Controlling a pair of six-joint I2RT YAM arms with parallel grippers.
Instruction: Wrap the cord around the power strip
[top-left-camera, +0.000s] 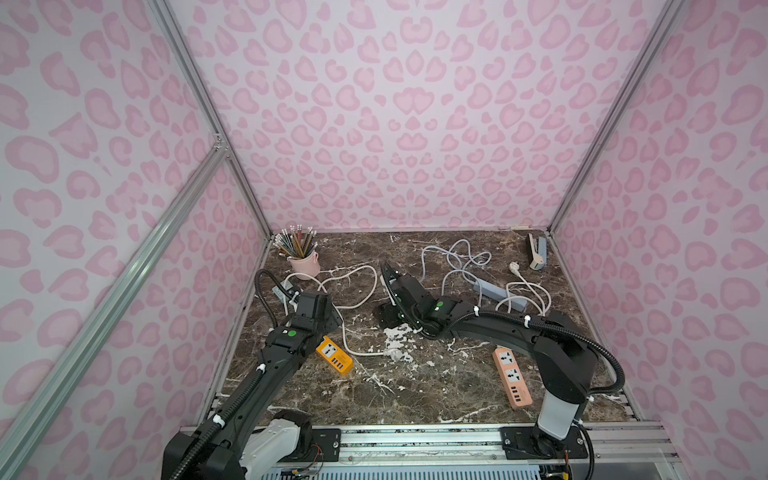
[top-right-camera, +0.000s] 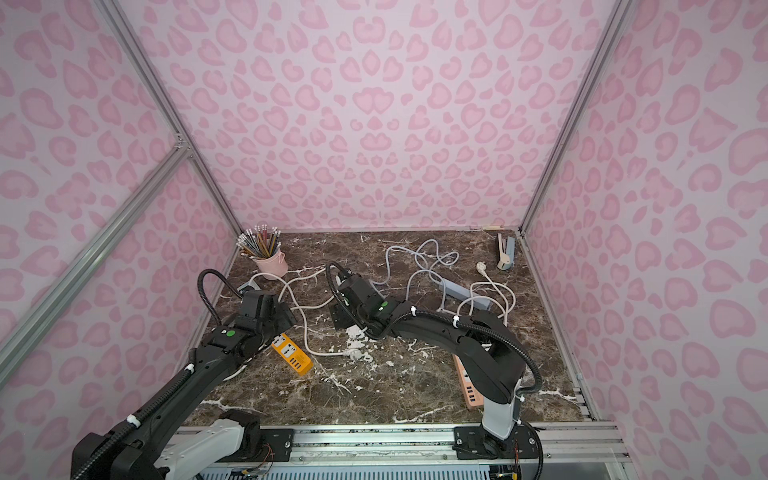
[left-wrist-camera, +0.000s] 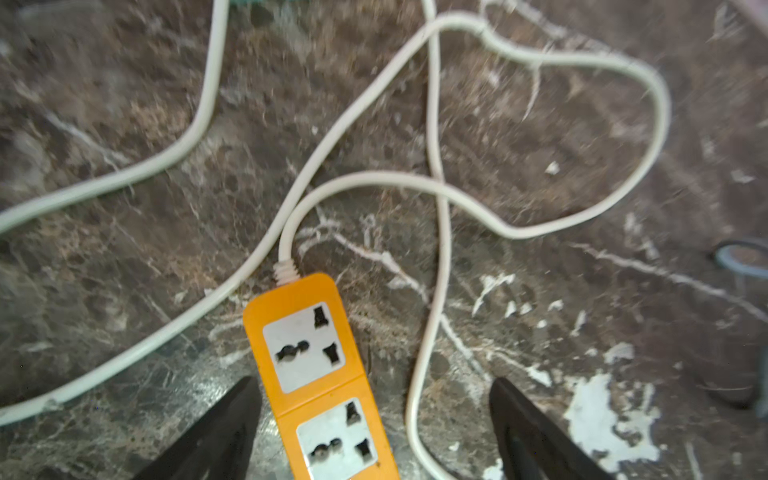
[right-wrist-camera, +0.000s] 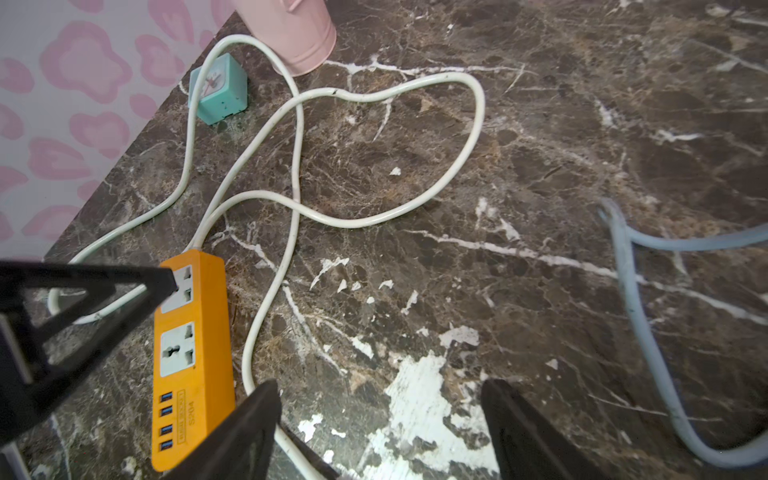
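An orange power strip (top-left-camera: 334, 356) lies on the left of the table, its white cord (right-wrist-camera: 432, 192) running from its end into loose loops. My left gripper hangs open above the strip, nothing between its fingers, a finger each side in the left wrist view. My right gripper is at the middle, right of the orange strip, open and empty over bare table and near a length of that cord. The black shape at the left edge of the right wrist view is part of the left gripper.
A pink pencil cup (top-left-camera: 302, 264) and a teal block (right-wrist-camera: 228, 92) stand back left. A pink strip (top-left-camera: 512, 376), a grey-blue strip (top-left-camera: 500, 294) with cords, and small items (top-left-camera: 536, 252) lie at the right. The front middle is mostly clear.
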